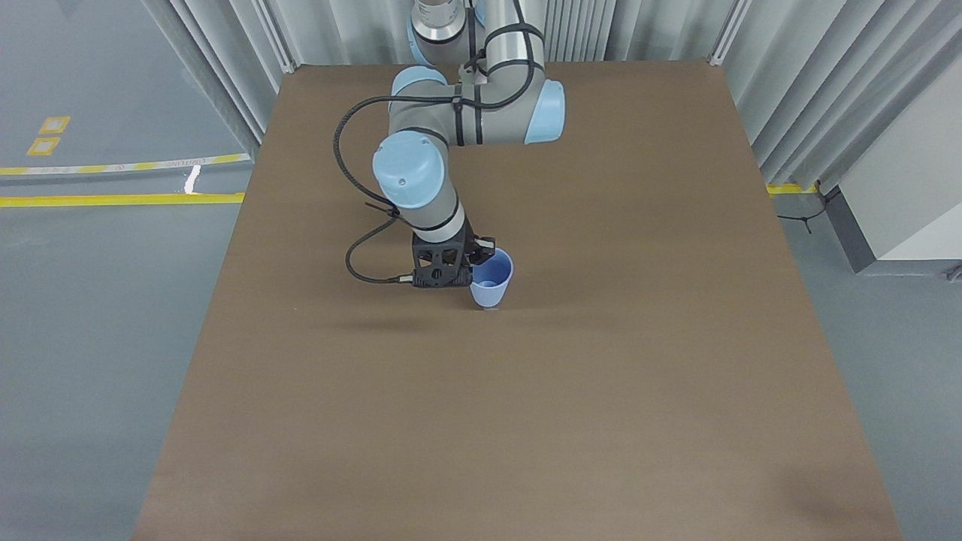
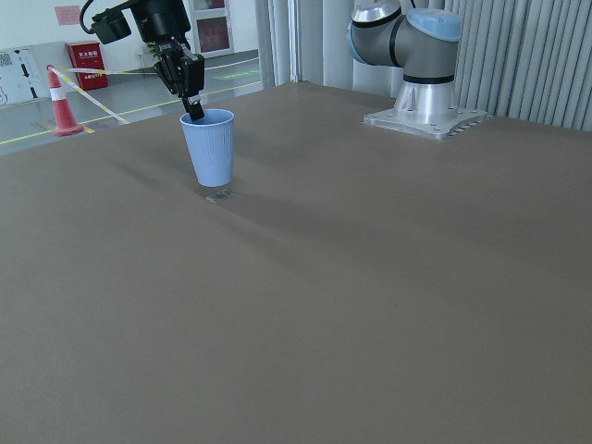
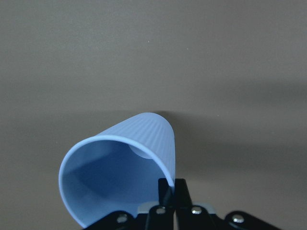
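A light blue ribbed cup (image 1: 489, 285) hangs upright, or nearly so, just above the brown table (image 1: 527, 406) in the front view, right beside my gripper (image 1: 473, 270). In the left view the cup (image 2: 209, 153) sits under the black gripper (image 2: 193, 113), with a small clear piece on the table below it. In the wrist view my gripper is shut on the cup's rim (image 3: 158, 158), one finger inside the cup and one outside. The cup's bottom does not touch the table.
The table is otherwise clear. My own arm stands on a white base (image 2: 421, 120) at the back edge. A red cone (image 2: 63, 116) is on the floor beyond the table.
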